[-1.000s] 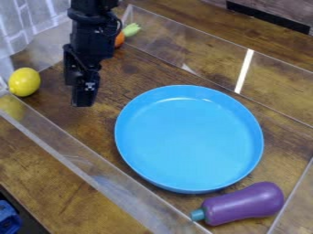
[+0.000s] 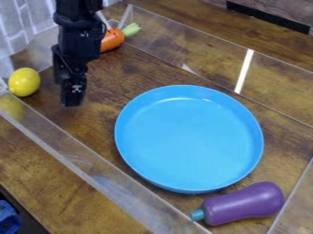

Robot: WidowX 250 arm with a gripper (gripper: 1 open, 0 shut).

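The black gripper (image 2: 71, 84) hangs at the upper left, fingers pointing down and apart, with nothing seen between them. A yellow lemon (image 2: 24, 81) lies just left of it. An orange carrot (image 2: 113, 38) with a pale green top lies behind the gripper, partly hidden by the arm. A large blue plate (image 2: 188, 137) takes up the centre right, and a purple eggplant (image 2: 243, 203) with a teal stem lies at the lower right.
The wooden table (image 2: 91, 155) is bare between the gripper and the plate. Clear plastic edges run along the left and right. A small blue object (image 2: 6, 219) shows at the lower left corner.
The gripper has moved left, closer to the lemon, uncovering more of the carrot. The plate and eggplant have not moved.
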